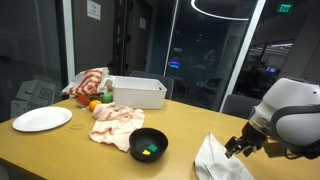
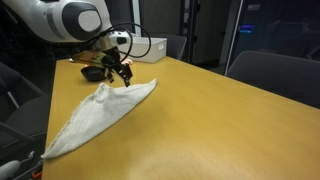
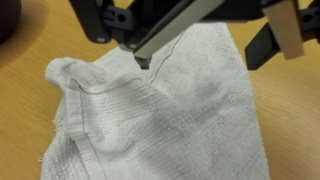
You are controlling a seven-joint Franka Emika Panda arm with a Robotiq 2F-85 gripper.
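A white ribbed towel [image 3: 180,110] lies flat and a bit rumpled on the table; its full length shows in exterior view 2, where the towel [image 2: 100,117] runs toward the near left edge. Just above it hangs my gripper, its fingers apart with only towel and table visible beneath the gap. In exterior view 1 the gripper [image 1: 238,152] is over the right part of the towel [image 1: 214,160]. From exterior view 2 the gripper [image 2: 119,82] appears close to the towel's far end. Contact with the cloth cannot be made out.
A black bowl [image 1: 148,146] with yellow and green pieces stands left of the towel. Beyond it are a pink cloth [image 1: 117,125], a white bin [image 1: 138,92], fruit, a striped bag [image 1: 92,82] and a white plate [image 1: 42,119]. The table's right side is clear in exterior view 2.
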